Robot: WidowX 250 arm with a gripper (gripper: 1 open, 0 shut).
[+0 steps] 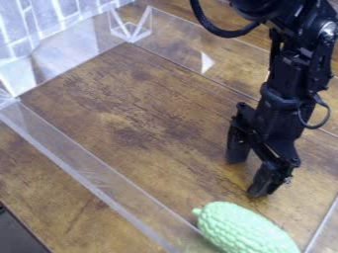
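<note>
My black gripper [254,162] reaches down from the top right to the wooden floor [132,119] inside a clear plastic enclosure, its two fingers apart and low over the wood at the right. Nothing shows between them, though the space there is dark and partly hidden. A pale green, bumpy toy shaped like an ear of corn [247,228] lies at the bottom, below and apart from the gripper.
Clear low walls [93,179] edge the area on the left, back and right. A white tiled surface [42,25] is at the top left. The middle and left of the wooden floor are bare.
</note>
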